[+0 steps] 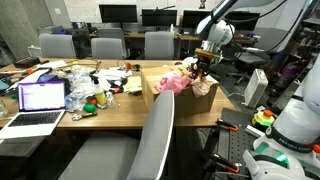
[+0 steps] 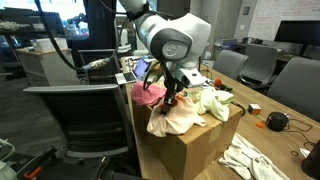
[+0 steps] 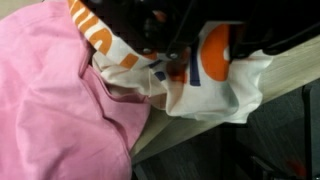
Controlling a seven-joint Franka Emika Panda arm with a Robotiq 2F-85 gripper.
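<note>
A white cloth with orange and purple lettering lies bunched right under my gripper in the wrist view. The dark fingers are at its folds, and shadow hides how far apart they stand. Smooth pink cloth fills the left of that view. From the second exterior view, my gripper points down at a pale pinkish cloth draped over the near edge of a brown box. Brighter pink cloth is beside it.
A pale green cloth rests on the box, and white cloth lies on the table beside it. A black chair stands close by. The laptop and clutter occupy the long table's left part.
</note>
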